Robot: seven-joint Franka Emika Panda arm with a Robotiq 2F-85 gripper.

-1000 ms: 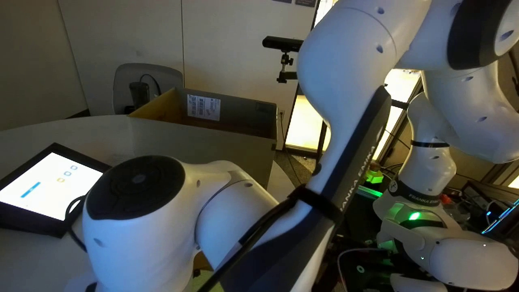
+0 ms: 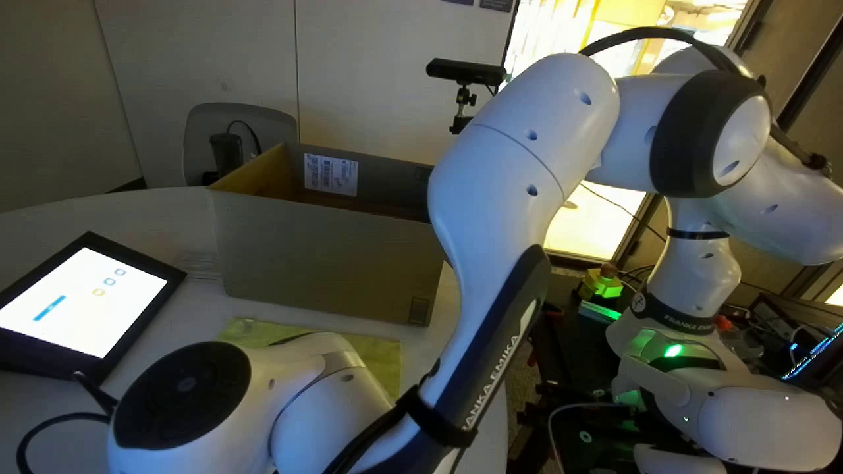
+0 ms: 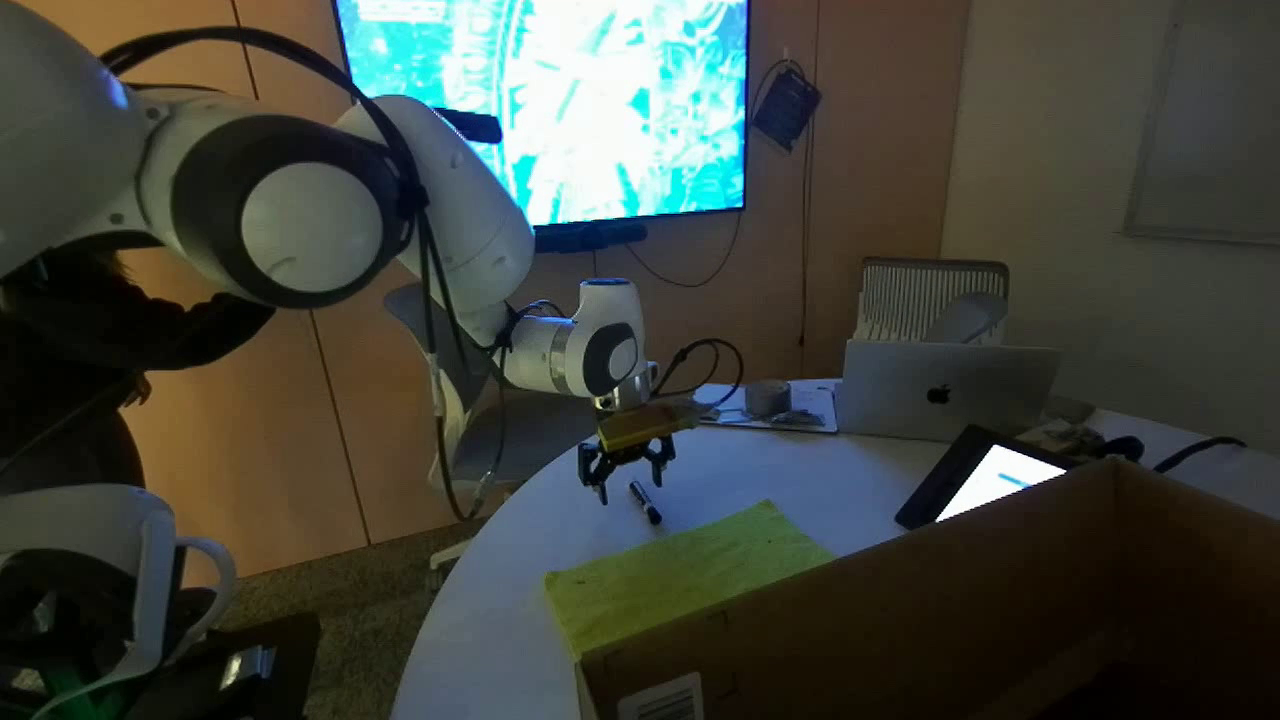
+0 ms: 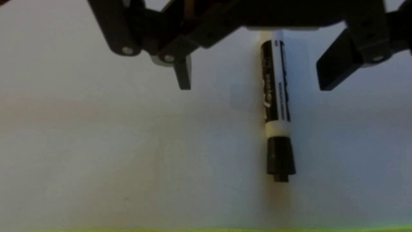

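A black and white marker (image 4: 275, 89) lies on the white table, its black cap pointing toward the bottom of the wrist view. My gripper is open above it, the marker running between the two spread fingers and nearer the right one. Nothing is held. In exterior view 2 the gripper (image 3: 626, 480) hangs a little over the tabletop, with the marker (image 3: 645, 502) just beside its fingertips in that view. The arm hides both gripper and marker in exterior view 1.
A yellow-green cloth (image 3: 684, 576) lies flat between the marker and a large open cardboard box (image 2: 332, 257). A lit tablet (image 2: 83, 296) stands on the table. Farther back are a laptop (image 3: 942, 390) and a roll of tape (image 3: 768, 397). Bare table surrounds the marker.
In exterior view 1 the arm has come lower and shifted left, uncovering more of the box's front and the cloth. The box and tablet have stayed in place.
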